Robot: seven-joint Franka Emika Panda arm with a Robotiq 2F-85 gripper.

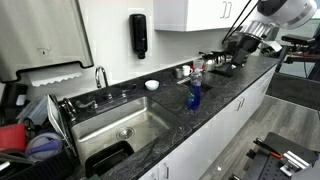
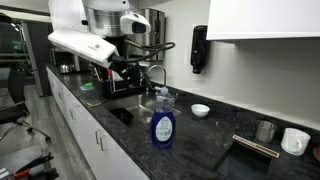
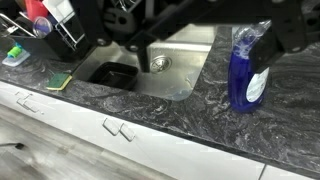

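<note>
A blue bottle with a clear top [image 2: 163,127] stands upright on the dark counter near its front edge. In the wrist view the same blue bottle [image 3: 244,82] is at the right, partly covered by a dark finger. My gripper is open above the counter, with nothing held between its fingers; the sink shows through the gap. From the other side, the blue bottle [image 1: 194,98] stands to the right of the sink, with the white arm high at the upper right, apart from it.
The steel sink [image 1: 154,124] has a black tub [image 3: 114,75] at its left. A yellow-green sponge [image 3: 60,80] lies near the counter edge. Behind the bottle sits a white bowl [image 2: 200,110]. A metal pot [image 2: 265,131] and white mug [image 2: 295,141] stand farther right. White cabinets [image 2: 265,18] overhang the counter.
</note>
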